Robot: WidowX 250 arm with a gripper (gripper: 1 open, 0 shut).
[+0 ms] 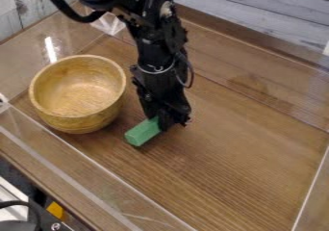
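Note:
The black gripper (pixel 167 115) is low over the wooden table, down on a green block (pixel 141 134), whose near left end sticks out from under it. The fingers cover the rest of the block, and I cannot tell whether they are shut on it. A wooden bowl (pixel 77 81) sits just to the left of the gripper.
The table (pixel 232 167) is clear to the right and front right. Clear side panels edge it at left and right, and a pale plank wall (pixel 264 4) stands behind. A black cable lies at the bottom left corner.

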